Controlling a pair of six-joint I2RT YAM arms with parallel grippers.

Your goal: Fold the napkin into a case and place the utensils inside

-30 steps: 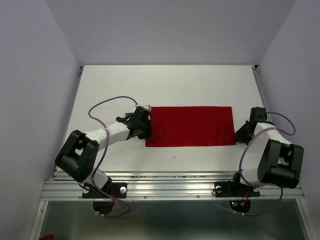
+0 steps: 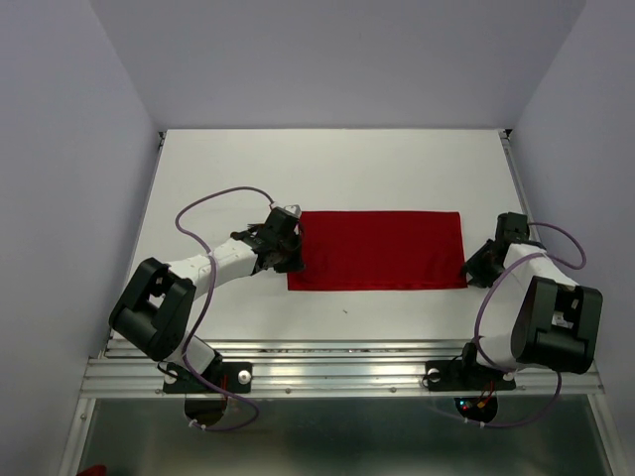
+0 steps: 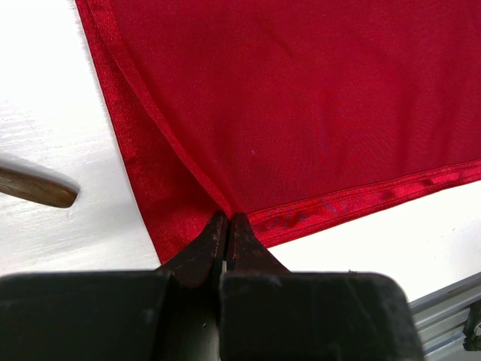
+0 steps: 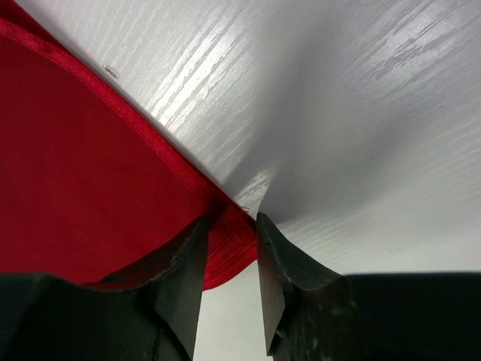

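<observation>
The red napkin (image 2: 382, 248) lies as a wide folded rectangle on the white table, its upper layer set a little in from the left edge of the lower one. In the left wrist view, my left gripper is shut on the upper layer's near-left corner, above the lower layer. My right gripper stands open at the near-right corner, its fingers on either side of that corner. In the left wrist view, the brown handle (image 3: 37, 187) of a utensil rests on the table left of the napkin. My left arm hides most of the utensils from above.
The white table (image 2: 337, 169) is bare behind the napkin. A metal rail (image 2: 317, 377) runs along the front edge, and walls close in the sides and back. Purple cables (image 2: 203, 243) loop over both arms.
Both grippers keep nearly the same places at the napkin's near corners. The right arm has shifted only slightly, and the napkin looks almost unchanged.
</observation>
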